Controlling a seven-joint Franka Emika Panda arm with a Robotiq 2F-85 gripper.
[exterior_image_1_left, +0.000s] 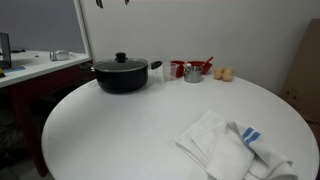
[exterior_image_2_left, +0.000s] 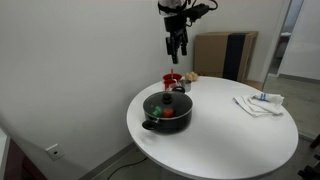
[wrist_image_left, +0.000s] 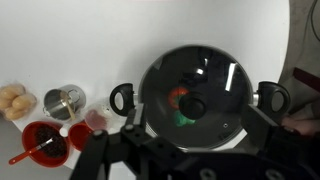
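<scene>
A black pot with a glass lid stands on the white round table, its two loop handles sticking out to the sides. Through the lid in the wrist view, red and green pieces show around the dark lid knob. My gripper hangs open, well above the pot, with nothing between its fingers. Only its fingertips reach into the top of exterior view 1. A folded white towel with blue stripes lies at the table's near right.
Beside the pot are a clear cup, a metal cup and a red bowl with a red utensil. Several eggs lie farther right. The table's middle is bare.
</scene>
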